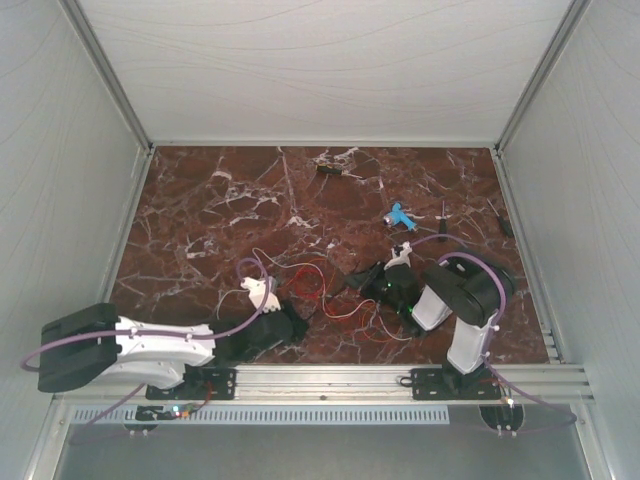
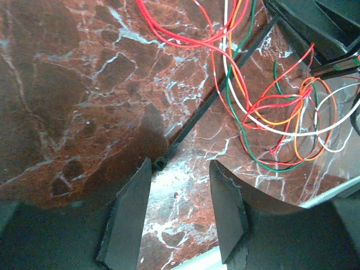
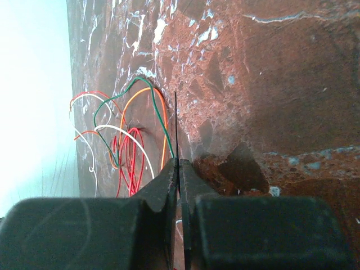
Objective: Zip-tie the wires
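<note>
A black zip tie [image 2: 197, 115] is held diagonally above the marble table by my right gripper in the left wrist view, its head just beyond my left gripper's fingertips. My left gripper is part open over it. My right gripper is shut, a thin black strip rising between its tips; in the left wrist view the tie's far end reaches that gripper. The tangled wires, red, white, green and orange, lie beside and under my grippers, also at the left in the right wrist view [image 3: 130, 152].
A blue tool [image 1: 400, 216] and screwdrivers [image 1: 328, 170] lie toward the back and right of the table. The back left is clear. The front metal rail [image 1: 310, 382] borders the workspace.
</note>
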